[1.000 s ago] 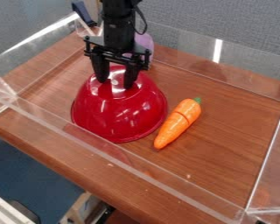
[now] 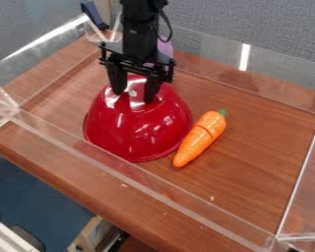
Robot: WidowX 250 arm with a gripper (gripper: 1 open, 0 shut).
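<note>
My black gripper [image 2: 134, 87] is over a shiny red upturned bowl [image 2: 137, 130] in the middle-left of the wooden tray floor, its two fingers down at the bowl's top. Whether they are closed on anything is unclear. An orange carrot [image 2: 201, 138] with a green tip lies to the right of the bowl. Behind the gripper, a purple object [image 2: 164, 47] is partly hidden.
Clear low walls [image 2: 246, 221] edge the wooden surface [image 2: 259, 148]. The right side and the far left of the surface have free room. A grey padded wall stands behind.
The gripper and red bowl have shifted very slightly to the right over the last second. The carrot has stayed in place.
</note>
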